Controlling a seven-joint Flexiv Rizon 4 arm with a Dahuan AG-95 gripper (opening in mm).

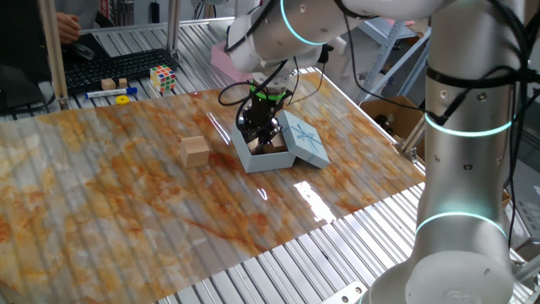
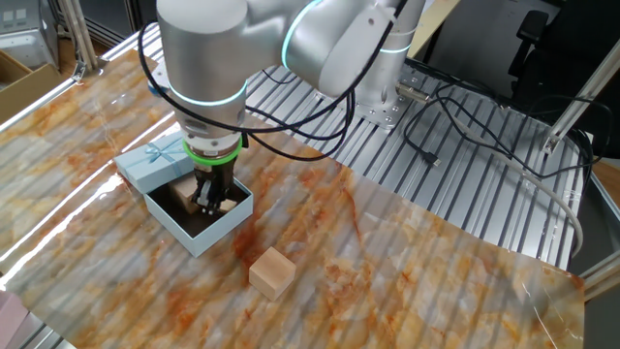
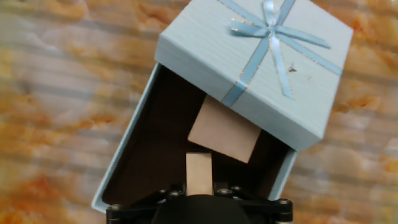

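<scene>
A pale blue box (image 2: 199,242) stands open on the marbled sheet, its ribboned lid (image 1: 305,139) leaning across one end. Inside, a wooden block (image 3: 224,129) lies partly under that lid. My gripper (image 2: 210,206) reaches down into the box, pointing downward. Close between its fingers, in the wrist view, is a narrow pale wooden piece (image 3: 199,174); the fingers appear shut on it, though the gripper body hides part of the grip. Whether the piece touches the box floor cannot be told. Outside the box, a wooden cube (image 1: 195,152) rests on the sheet.
A Rubik's cube (image 1: 163,78), a blue marker (image 1: 111,93), a yellow ring (image 1: 122,100) and a keyboard (image 1: 114,74) are at the back left. Cables (image 2: 465,126) lie near the robot base. Much of the sheet beyond the box and cube is bare.
</scene>
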